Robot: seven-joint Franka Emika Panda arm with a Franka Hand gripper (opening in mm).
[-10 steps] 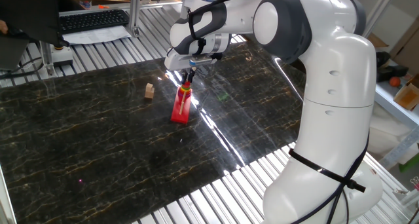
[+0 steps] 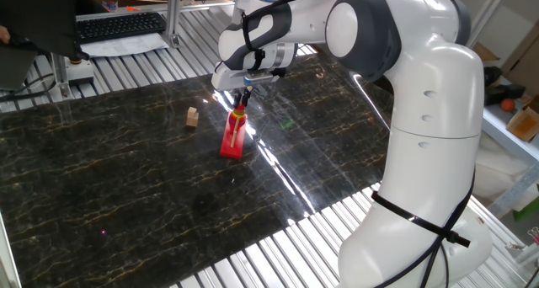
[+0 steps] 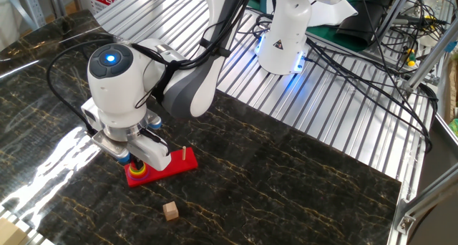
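A red board (image 2: 232,146) lies on the dark marbled tabletop, with a thin wooden peg (image 3: 184,153) standing toward one end. At its other end sit stacked rings (image 3: 137,171), red on top and yellow below. Directly over the rings is my gripper (image 2: 242,103), pointing down, its dark fingertips at the top of the stack. The arm's hand covers much of the fingers in exterior view 2, and they are tiny in exterior view 1. Whether they are open or grip the top ring or a peg is unclear.
A small wooden block (image 3: 170,210) rests on the tabletop, a short way from the board. Wide stretches of the dark tabletop (image 2: 109,195) are bare. Beyond its edge, a keyboard (image 2: 120,25) lies on the slatted metal table.
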